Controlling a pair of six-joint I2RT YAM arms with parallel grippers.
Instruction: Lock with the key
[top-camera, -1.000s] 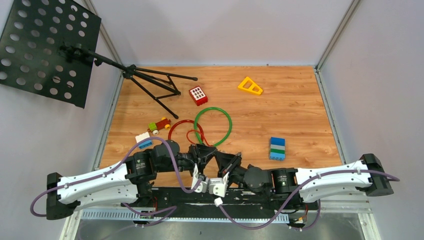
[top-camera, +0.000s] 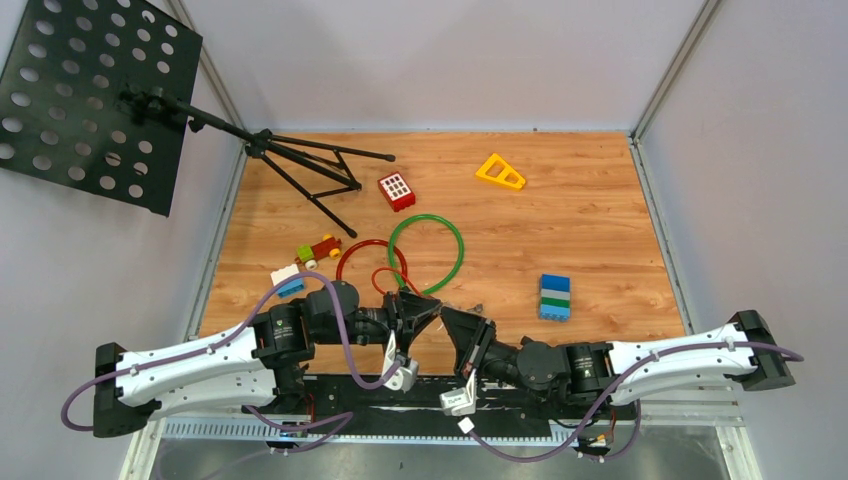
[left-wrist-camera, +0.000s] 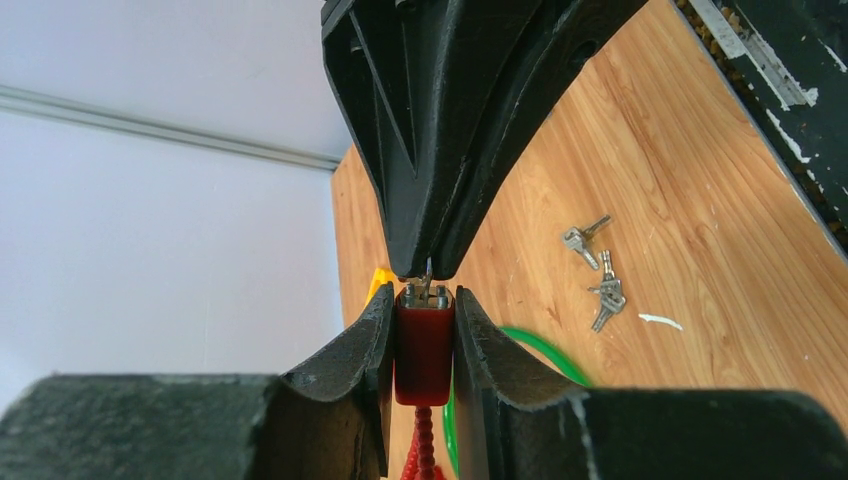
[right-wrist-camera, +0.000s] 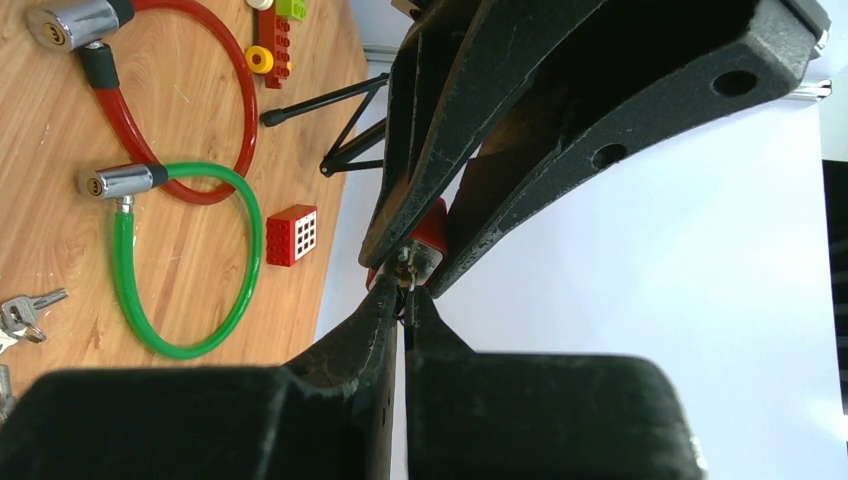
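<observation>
My left gripper (top-camera: 430, 304) is shut on the red lock (left-wrist-camera: 423, 355), whose metal keyhole end faces my right gripper (top-camera: 447, 313). A red cable (top-camera: 383, 270) trails from this lock. In the left wrist view, the right fingertips meet tightly just above the keyhole end. A thin sliver of metal, the key (left-wrist-camera: 429, 270), shows between those fingertips and the lock face. From the right wrist view, the right fingers (right-wrist-camera: 372, 335) are closed right against the lock's end (right-wrist-camera: 412, 262). How deep the key sits, and the turn of the lock, cannot be made out.
Loose keys (left-wrist-camera: 607, 291) lie on the wooden table. A green cable lock (right-wrist-camera: 122, 265) and a larger red one (right-wrist-camera: 245, 100) rest nearby. Toy bricks (top-camera: 555, 297), a yellow triangle (top-camera: 500, 172) and a black stand (top-camera: 300, 160) are farther out. The table's right half is mostly clear.
The right wrist has rolled and its white camera mount has swung right and toward the front edge, while its fingertips stay at the lock. My left arm looks nearly still.
</observation>
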